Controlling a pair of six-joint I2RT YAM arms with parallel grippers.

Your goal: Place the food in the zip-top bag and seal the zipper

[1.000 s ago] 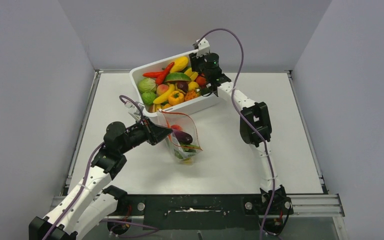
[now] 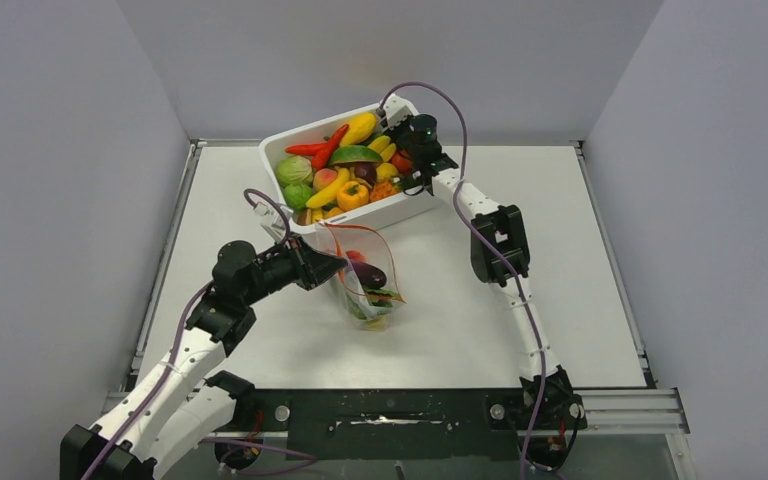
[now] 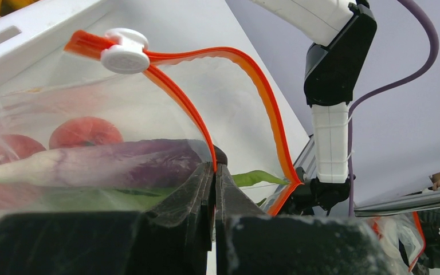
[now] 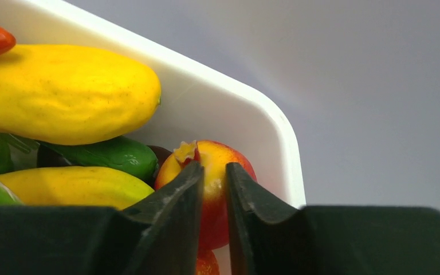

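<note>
The clear zip top bag (image 2: pixel 369 245) stands with its mouth wide, an orange zipper rim (image 3: pixel 275 117) and white slider (image 3: pixel 127 51) on it. Inside lie an eggplant (image 3: pixel 132 163), red tomato-like food (image 3: pixel 86 133) and green leaves. My left gripper is shut on the bag's near rim. In the bin's far right corner, my right gripper points down with its fingers a little apart. A red-and-yellow fruit with a crown (image 4: pixel 215 197) shows between and behind those fingers; whether they touch it cannot be told.
A white bin (image 2: pixel 285 143) full of toy fruit and vegetables stands at the back. Beside the right gripper lie a yellow squash (image 4: pixel 69 91), a green cucumber (image 4: pixel 114 157) and the bin's wall (image 4: pixel 289 154). The table's right side (image 2: pixel 560 290) is clear.
In the top view, my right gripper has turned and shifted slightly over the bin's right corner, and its arm has drawn a little left. The left arm and bag have barely moved.
</note>
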